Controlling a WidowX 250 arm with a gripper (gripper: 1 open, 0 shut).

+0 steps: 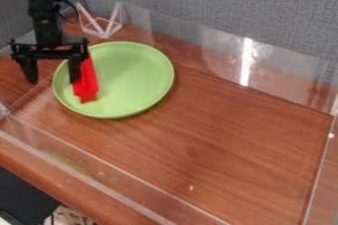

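A green plate [132, 86] lies on the wooden table at the left. On its left part rests a red object [86, 83], elongated, reaching toward the plate's left rim. My black gripper [50, 63] is at the upper left, open, above and just left of the red object, with its right finger near that object's upper end. Whether it touches the red object I cannot tell.
A white wire-like frame [99, 22] stands at the back left. Clear barriers edge the wooden table [238, 150], whose middle and right are free.
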